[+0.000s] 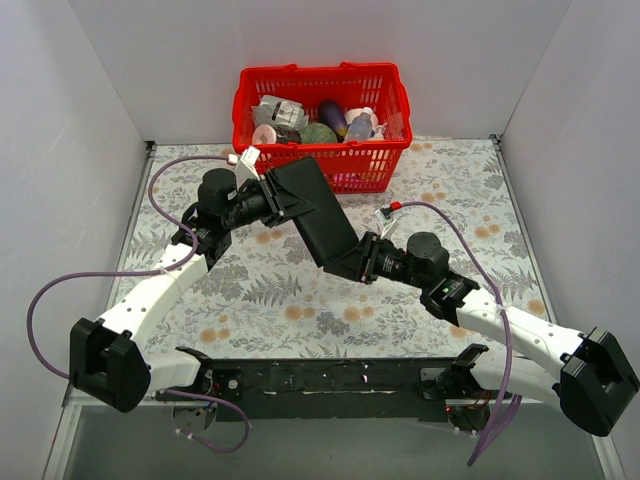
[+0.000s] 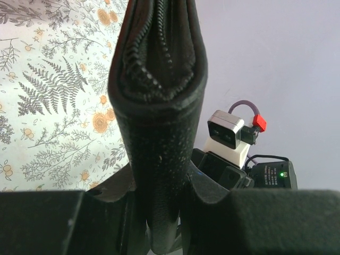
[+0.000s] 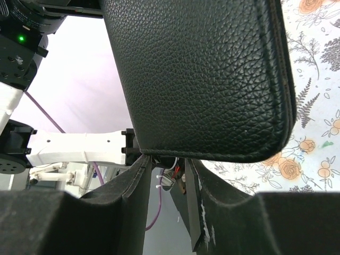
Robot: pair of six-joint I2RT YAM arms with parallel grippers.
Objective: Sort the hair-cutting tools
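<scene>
A black, grained leather case point(image 1: 315, 205) with a zip along its edge point(image 2: 159, 64) is held raised over the table. My left gripper point(image 1: 285, 205) is shut on its upper part; in the left wrist view the case stands between the fingers. My right gripper point(image 1: 355, 262) is at the case's lower end, and in the right wrist view its fingertips point(image 3: 139, 178) lie just under the case's edge point(image 3: 207, 151). How far those fingers are apart, and whether the edge is between them, is hard to see.
A red basket point(image 1: 321, 80) at the back holds several items, including a bottle, an eggplant and a green ball. The flowered tabletop point(image 1: 240, 300) is otherwise clear, with white walls around it.
</scene>
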